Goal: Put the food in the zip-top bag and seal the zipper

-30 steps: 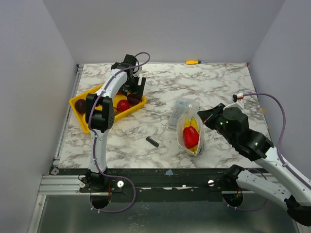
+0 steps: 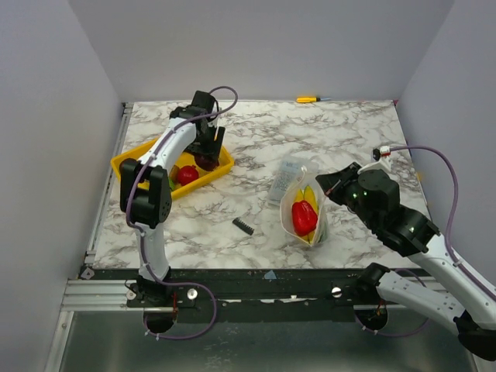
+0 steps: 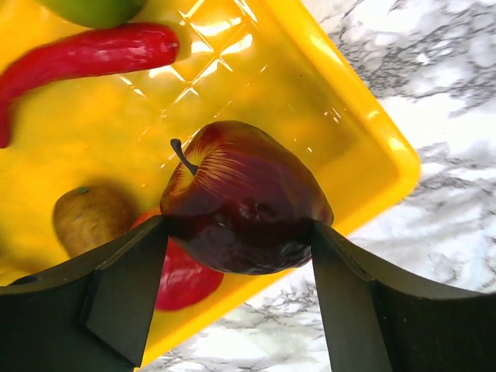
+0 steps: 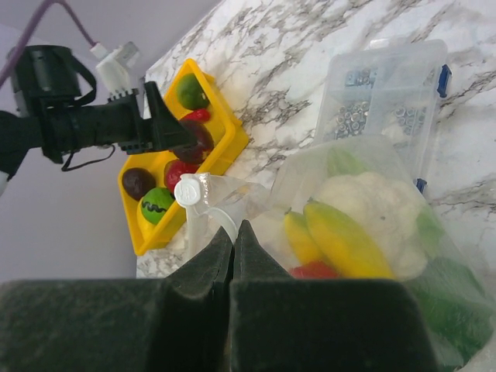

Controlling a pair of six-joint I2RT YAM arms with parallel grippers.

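A dark red apple is pinched between the fingers of my left gripper, raised over the corner of the yellow tray. The clear zip bag stands with its mouth spread, holding a red item, yellow bananas and a white cauliflower-like piece. My right gripper is shut on the bag's edge, pulling the rim upward. In the tray lie a red pepper, a brown round item and a red fruit beneath the apple.
A clear plastic box of small metal parts lies beside the bag. A black comb-like piece rests mid-table, and a yellow screwdriver at the back edge. Open marble lies between tray and bag.
The left gripper has lifted the apple off the tray's corner and shifted slightly to the left. The right gripper and the bag look nearly unchanged.
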